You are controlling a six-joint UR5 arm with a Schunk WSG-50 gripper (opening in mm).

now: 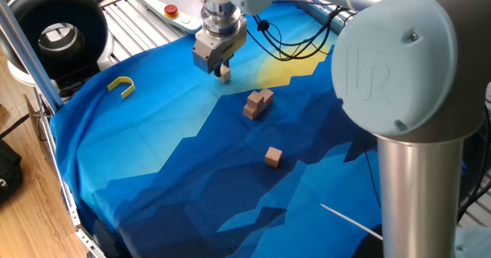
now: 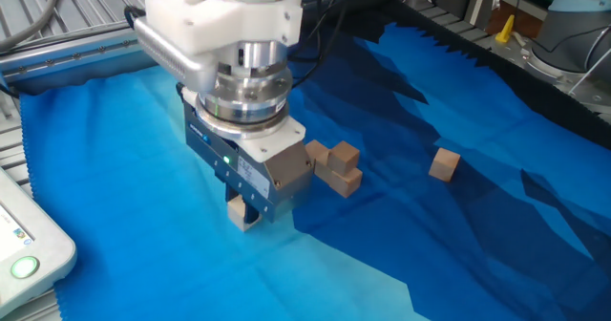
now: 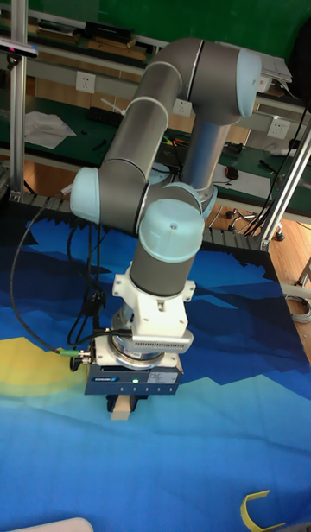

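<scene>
In exterior view 2, my gripper [image 2: 241, 206] points down with its dark fingers on both sides of a pale wooden block [image 2: 240, 218], shut on it. The same block [image 1: 225, 75] shows beneath the gripper [image 1: 221, 71] in exterior view 1, and its end [image 3: 121, 412] in exterior view 3. Whether it touches the cloth is hard to tell. Close by is a small stack of wooden blocks [image 1: 252, 110], one resting on top of others. A single wooden block [image 1: 273, 157] lies apart, further toward the arm's base.
A yellow curved piece [image 1: 123, 84] lies on the blue cloth [image 1: 165, 120] near its edge. A thin white stick [image 1: 349, 220] lies near the arm's base. The teach pendant [image 2: 27, 249] sits beside the cloth. Much of the cloth is bare.
</scene>
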